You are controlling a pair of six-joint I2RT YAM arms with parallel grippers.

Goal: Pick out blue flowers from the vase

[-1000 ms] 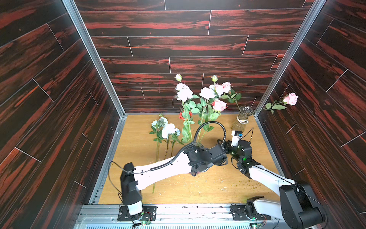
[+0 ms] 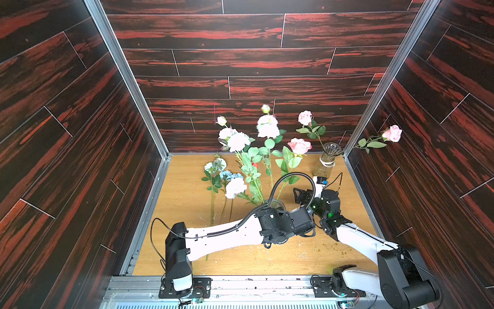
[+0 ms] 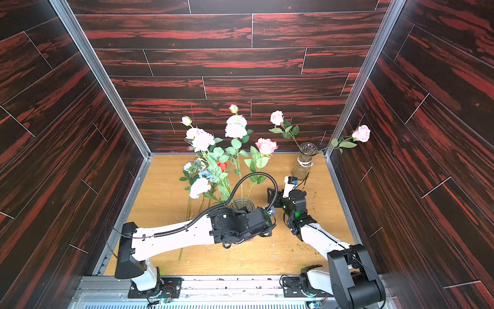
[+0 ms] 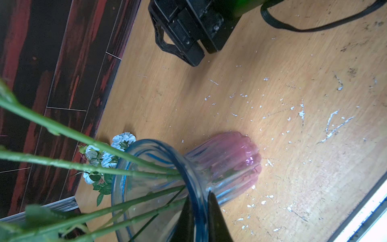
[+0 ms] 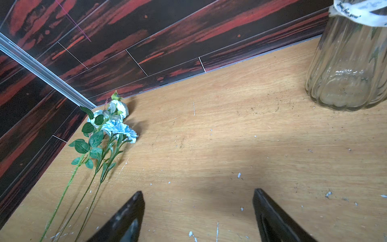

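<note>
My left gripper is shut on the rim of a clear, pink-based vase [image 4: 225, 169] holding green stems with white, pink and red blooms above, seen in both top views; the arm hides much of that vase there. Blue flowers [image 5: 119, 129] lie on the table at the far left with long stems and a whitish bloom. My right gripper is open and empty over bare wood, right of the held vase.
A second glass vase [image 2: 325, 163] with a white ribbon and pink roses stands at the back right. Bare table [image 5: 201, 153] lies between it and the lying flowers. Dark panelled walls enclose the table.
My left arm has moved slightly right and toward the front, and the flowers in the held vase have spread and shifted. My right arm looks unchanged.
</note>
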